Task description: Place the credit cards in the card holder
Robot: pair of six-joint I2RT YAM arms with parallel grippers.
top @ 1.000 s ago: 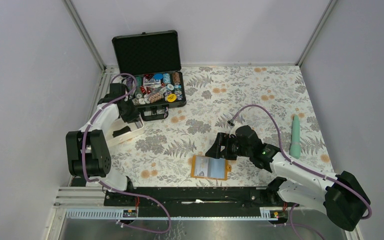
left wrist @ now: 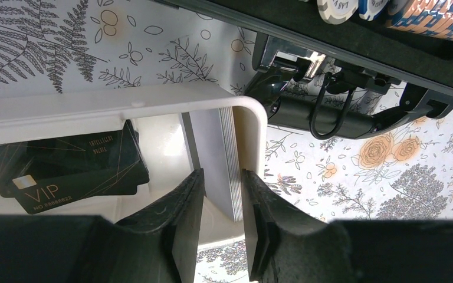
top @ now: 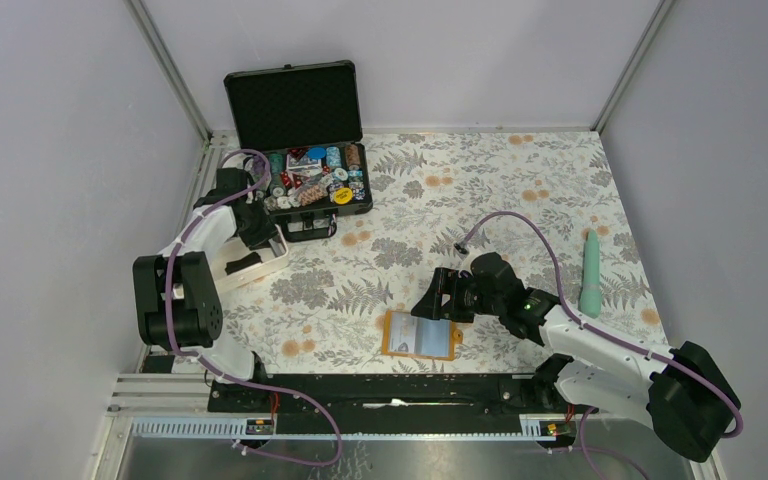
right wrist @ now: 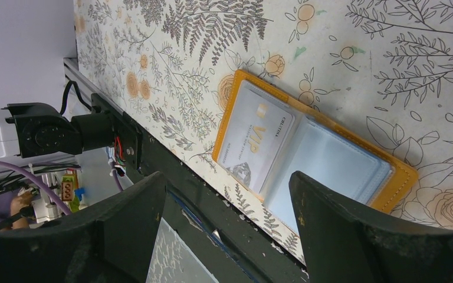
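In the left wrist view, a stack of pale cards (left wrist: 215, 156) stands on edge at one end of the white box (left wrist: 94, 105). My left gripper is shut on this stack, a finger on either side. Two black VIP cards (left wrist: 65, 165) lie flat in the same box. Over at the front of the table, the tan-edged card holder (right wrist: 402, 180) lies spread flat, with a silver VIP card (right wrist: 253, 132) in one side and a pale blue panel on the other. Above its far edge, my right gripper (top: 438, 312) hangs open and empty.
Behind the box stands an open black case (top: 332, 207) full of poker chips, its handle (left wrist: 330, 118) close beside the box's end. A green cylinder (top: 590, 275) lies at the right. The table's middle is free.
The left arm has shifted very slightly, its gripper settling a little lower at the box. Nothing else has visibly moved; the right arm holds still above the card holder.
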